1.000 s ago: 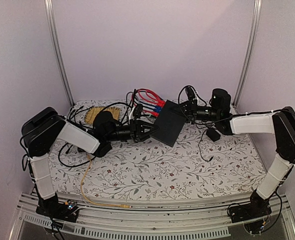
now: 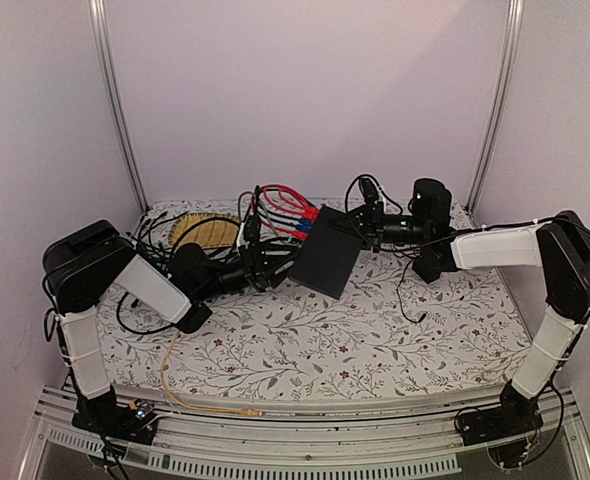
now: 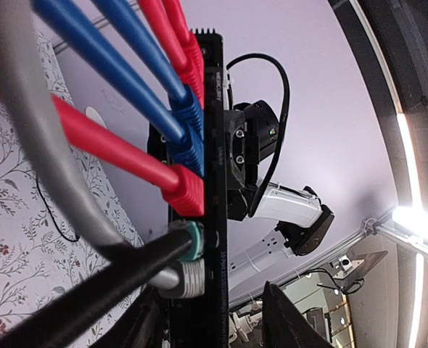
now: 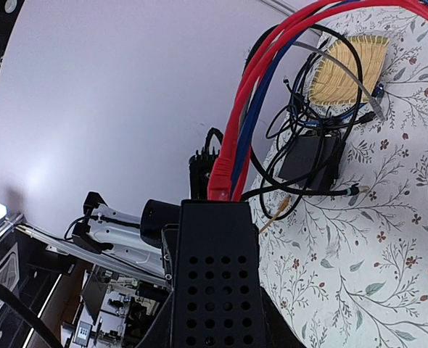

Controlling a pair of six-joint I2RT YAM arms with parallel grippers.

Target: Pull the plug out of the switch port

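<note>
My right gripper [image 2: 360, 225] is shut on the black network switch [image 2: 320, 260], holding it tilted in the air; its perforated side [image 4: 217, 290] fills the low middle of the right wrist view. Red, blue, grey and black cables plug into the ports, seen close in the left wrist view: red plug [image 3: 185, 190], grey plug [image 3: 188, 275], and a black cable with a teal-ringed plug [image 3: 192, 239]. My left gripper is open at the port face, below the grey plug; whether it touches a plug I cannot tell.
A woven mat [image 2: 205, 232], loose black cables and a dark box [image 4: 301, 159] lie at the back left. A yellow cable [image 2: 205, 406] runs along the front left. The front middle of the table is clear.
</note>
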